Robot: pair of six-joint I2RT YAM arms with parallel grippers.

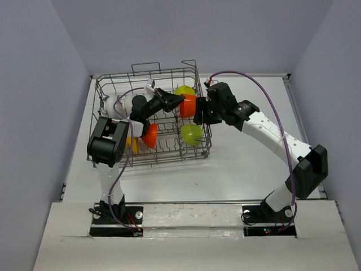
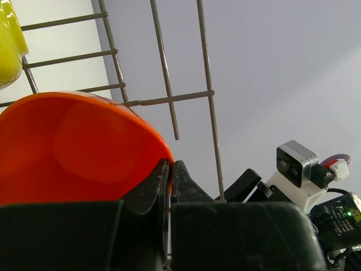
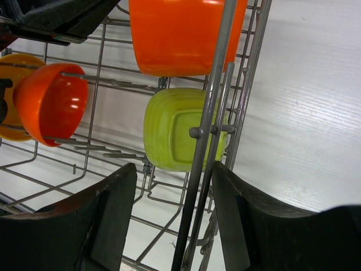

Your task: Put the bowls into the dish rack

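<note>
An orange bowl [image 1: 189,106] stands on its side at the right end of the rack [image 1: 148,164]. My left gripper is shut on the thin rim of this bowl, whose open side faces the left wrist camera. Past the rack's right side wires, my right gripper is open. Upright wires show between its fingers in the right wrist view, and the orange bowl lies beyond them, apart from the fingertips. A green bowl [image 3: 174,130] sits in front of the orange one, and another yellow-green bowl [image 1: 184,90] is behind it.
On the rack's left half are a second orange bowl [image 3: 52,104], a yellow bowl [image 1: 133,145] and white bowls [image 1: 113,106]. Tall side wires [image 3: 204,135] rise close to my right fingers. The white surface [image 1: 248,164] right of the rack is clear.
</note>
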